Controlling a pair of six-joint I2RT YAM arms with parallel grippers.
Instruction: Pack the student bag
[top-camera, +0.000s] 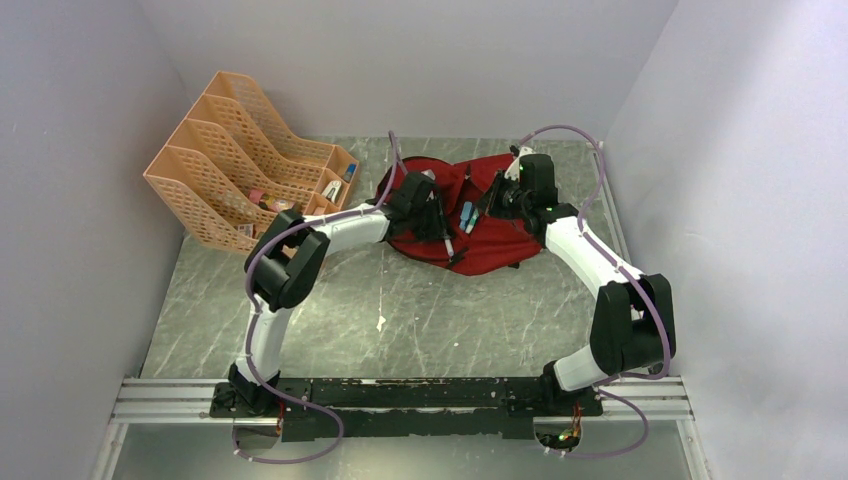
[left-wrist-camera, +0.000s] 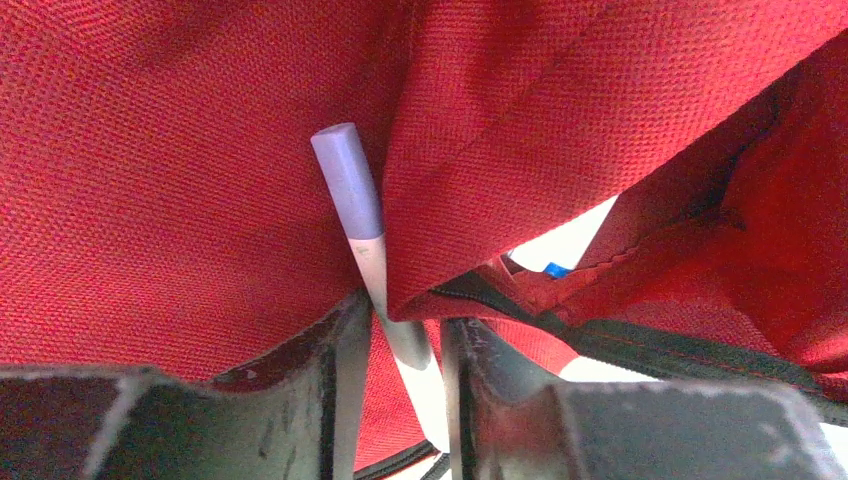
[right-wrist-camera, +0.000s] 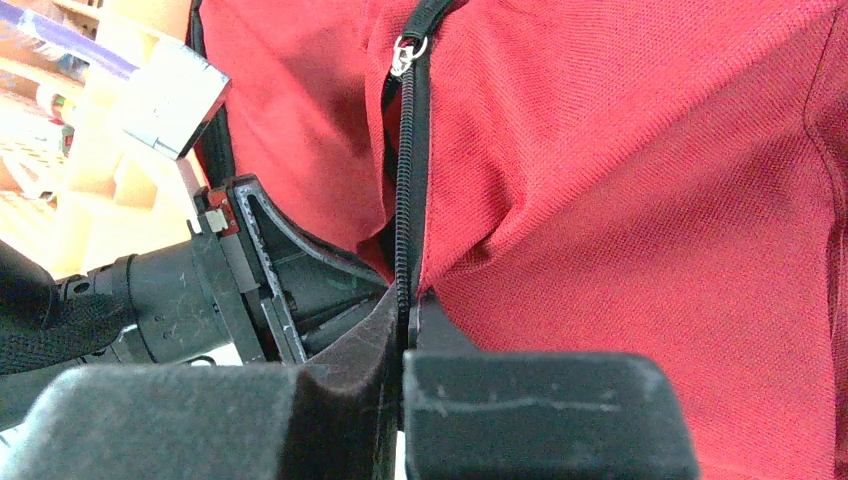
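A red bag (top-camera: 500, 250) lies open in the middle of the table. In it, a slim white marker with a purple end (left-wrist-camera: 350, 190) leans partly behind a fold of red cloth. My left gripper is part open, its fingers on either side of the marker's white shaft, with a gap showing. Near the bag's middle, my right gripper is shut on the black zipper edge (right-wrist-camera: 405, 200), which runs down between its fingers. Light blue items (top-camera: 466, 216) show inside the bag between the two grippers.
A tan tiered organizer (top-camera: 225, 150) stands at the back left, with a bottle (top-camera: 268, 200) and small items in its compartments. The grey table (top-camera: 440, 325) is clear in front of the bag. Walls close in the sides and back.
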